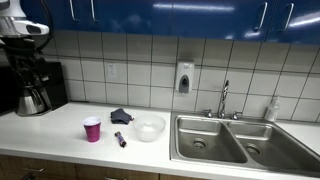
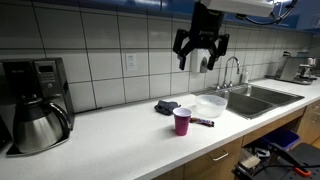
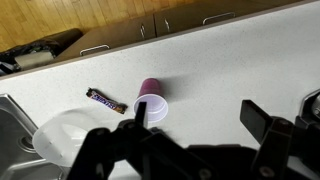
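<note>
A purple cup (image 2: 182, 121) stands upright on the white counter, its white inside (image 3: 151, 108) facing up in the wrist view. Beside it lies a candy bar in a dark wrapper (image 1: 120, 139). A white bowl (image 1: 149, 127) sits to the right of both in exterior view 1, and a dark folded cloth (image 1: 121, 116) lies behind. My gripper (image 2: 194, 64) hangs high above the counter, well apart from the cup. Its black fingers are spread wide in the wrist view, with nothing held between them.
A coffee maker with a steel carafe (image 2: 41, 124) stands at the counter's far left end in exterior view 2. The double sink (image 1: 230, 142) and its faucet (image 1: 223, 98) are on the right in exterior view 1. Bare counter (image 2: 115, 138) lies between cup and coffee maker.
</note>
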